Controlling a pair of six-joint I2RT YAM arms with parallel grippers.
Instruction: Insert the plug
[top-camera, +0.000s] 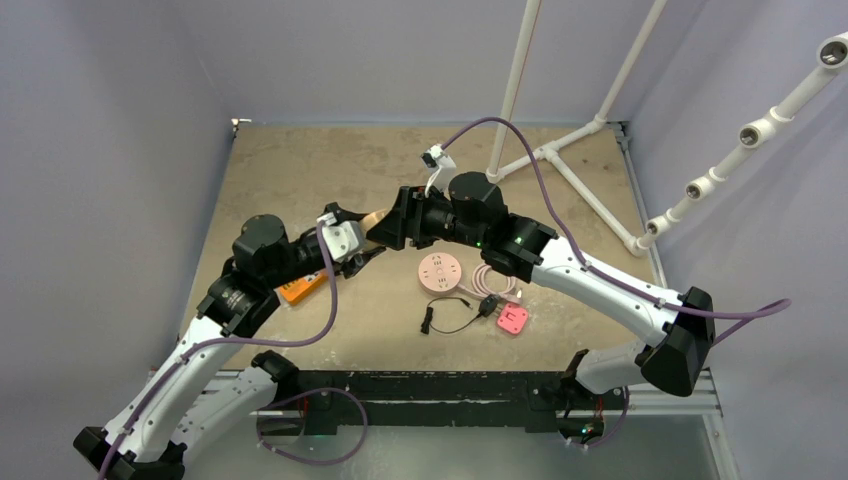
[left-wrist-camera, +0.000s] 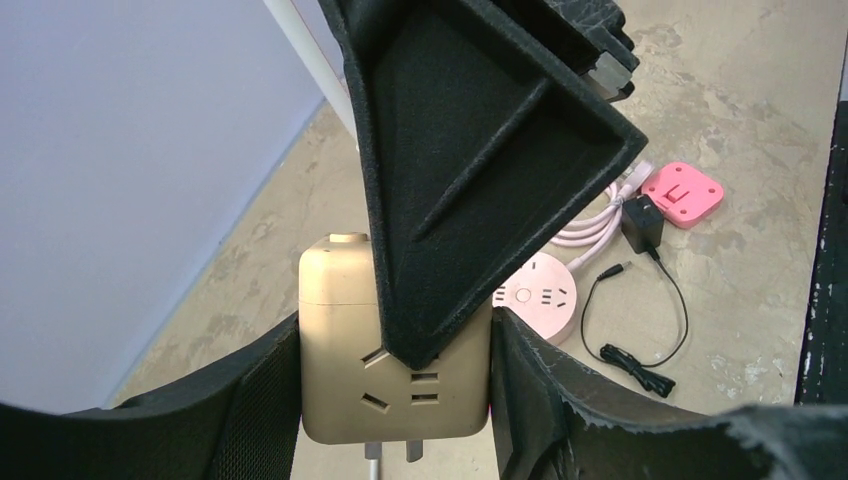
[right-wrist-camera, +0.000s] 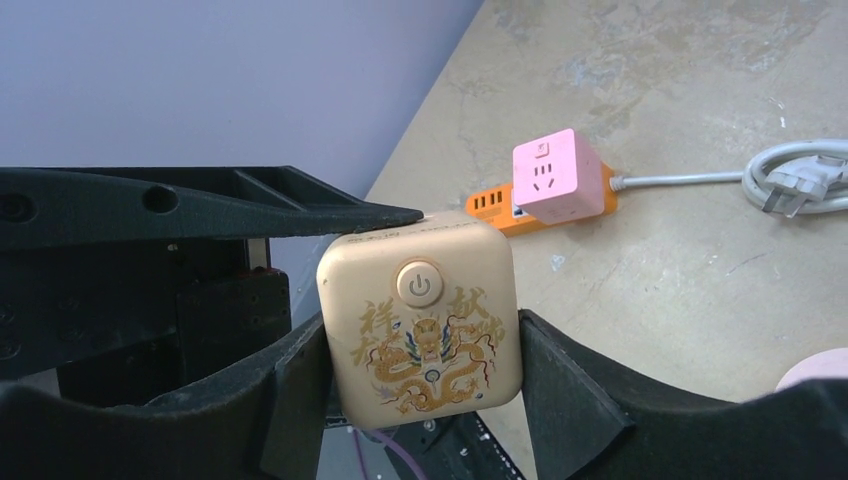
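Note:
A beige cube plug (left-wrist-camera: 340, 395) with socket slots, a power button and a gold dragon print is raised between my two grippers above the table's middle. My left gripper has its fingers on either side of the plug, with two prongs visible below it. My right gripper also has its fingers on the plug's sides, meeting the left one from the right. Below, an orange power strip (right-wrist-camera: 485, 208) carries a pink cube plug (right-wrist-camera: 555, 175).
A round pink socket (top-camera: 440, 270) with a coiled cable, a black adapter (top-camera: 488, 305) and a pink square piece (top-camera: 512, 319) lie at the middle right. White pipes (top-camera: 590, 195) stand at the back right.

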